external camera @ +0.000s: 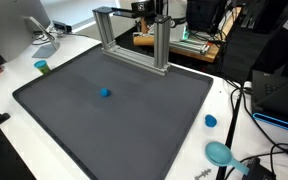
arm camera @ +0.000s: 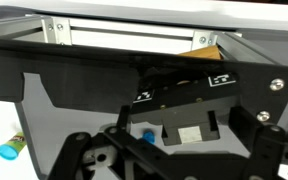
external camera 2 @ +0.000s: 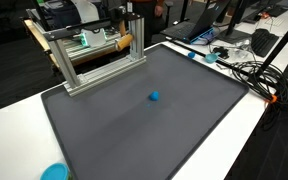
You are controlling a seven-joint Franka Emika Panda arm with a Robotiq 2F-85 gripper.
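My gripper is open above the frame's black top bar [arm camera: 44, 75], seen from above in the wrist view. In front of or between its fingers is a dark block with a pale label [arm camera: 189, 133]; I cannot tell whether it touches them. The metal frame [external camera: 134, 55] stands upright at the far edge of the grey board [external camera: 104, 110]. An orange-brown piece [external camera 2: 125, 42] shows by one end of the frame. A small blue object [external camera 2: 154, 96] lies on the board.
A green container with a blue top [arm camera: 11, 148] stands beside the board. Across the board are a blue disc [external camera: 210, 121] and a turquoise round piece [external camera: 222, 154], near dark cables [external camera: 269, 150]. Most of the board is clear.
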